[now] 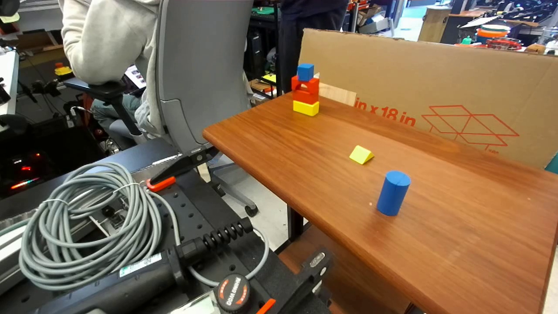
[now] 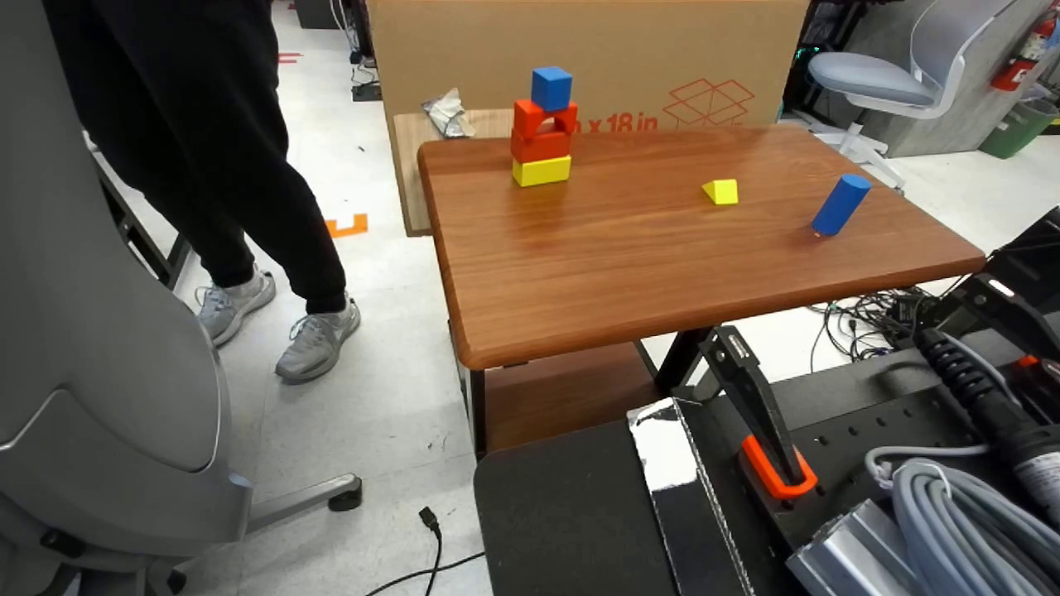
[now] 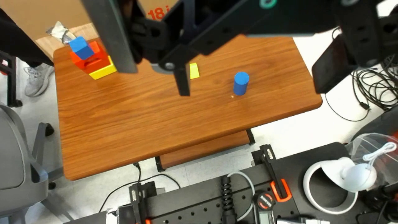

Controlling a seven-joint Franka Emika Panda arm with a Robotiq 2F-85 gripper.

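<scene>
A blue cylinder (image 1: 393, 193) stands upright on the wooden table. Left of it in both exterior views lies a small yellow wedge (image 2: 722, 192). At the table's far left corner rises a stack: a yellow block (image 1: 306, 107) at the bottom, a red block (image 2: 541, 147) above, then a red arch (image 2: 546, 116), with a blue cube (image 2: 551, 88) on top. In the wrist view my gripper is open and empty, with the cylinder far off between its fingers. The gripper partly covers the wedge there. Neither exterior view shows the gripper.
A cardboard panel (image 1: 434, 94) stands along the table's back edge. The wooden table (image 2: 636, 238) is mostly clear along its front. In front is a black mount with clamps (image 2: 780, 477) and a coiled grey cable (image 1: 94, 225). A person stands behind a chair (image 1: 204, 68).
</scene>
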